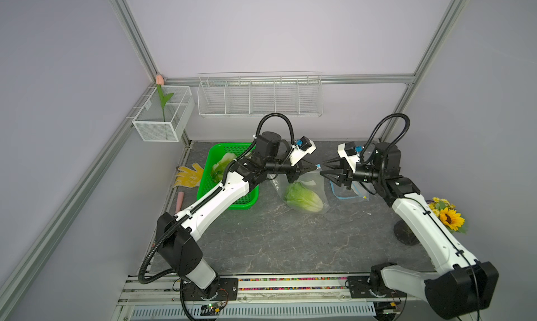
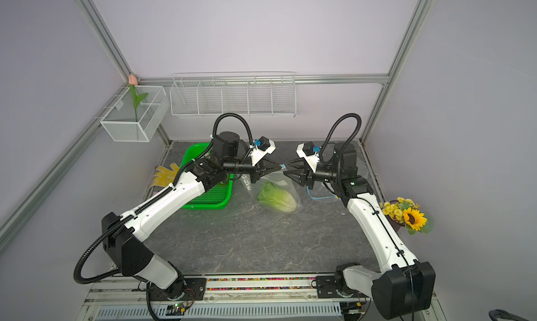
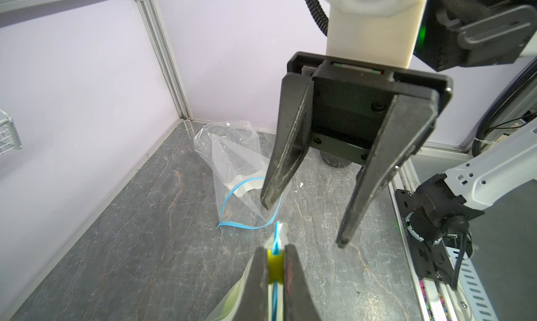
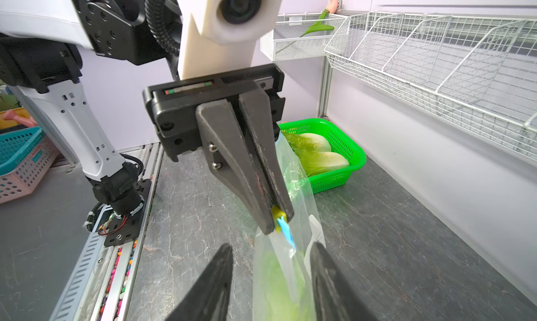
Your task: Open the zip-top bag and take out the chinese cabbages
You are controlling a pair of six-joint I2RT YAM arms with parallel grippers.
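The clear bag [image 1: 302, 189] with a Chinese cabbage [image 2: 278, 199] inside is at the middle, its blue zip top raised. My left gripper is shut on that top, blue strip and yellow slider between its fingertips, as both wrist views show. My right gripper stands open just beside the zip top, its fingers apart from it, nothing between them that it holds.
A green basket [image 4: 351, 148] with cabbages stands at the back left. An empty zip bag [image 3: 229, 153] lies to the right. Wire racks [image 1: 260, 97] hang on the back wall. The front counter is clear.
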